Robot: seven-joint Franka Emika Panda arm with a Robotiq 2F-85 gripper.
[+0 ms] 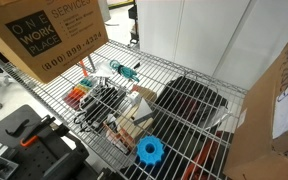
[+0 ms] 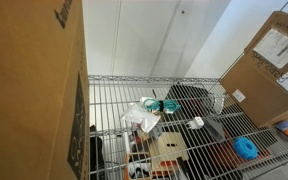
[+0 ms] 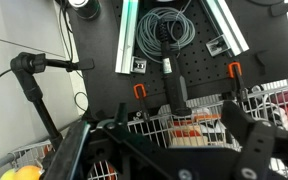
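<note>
My gripper is open in the wrist view, its dark fingers wide apart at the lower edge. No object is held between them. Below lies a black perforated plate (image 3: 104,70) with a coiled grey cable (image 3: 174,45) on it. A dark bar-shaped part (image 3: 174,85) runs from the coil toward the gap. On the wire shelf (image 1: 174,75) are a blue ring-shaped object (image 1: 150,150), a teal item (image 1: 127,71), a tan block (image 1: 137,120) and tangled black cables (image 1: 99,105). In exterior view 1 the gripper cannot be made out clearly.
Cardboard boxes flank the shelf: one at the left (image 1: 49,35) and another at the right (image 1: 269,115). Metal rails (image 3: 127,35) and orange-handled clamps (image 3: 234,72) stand on the black plate. Part of the shelf's back is bare wire.
</note>
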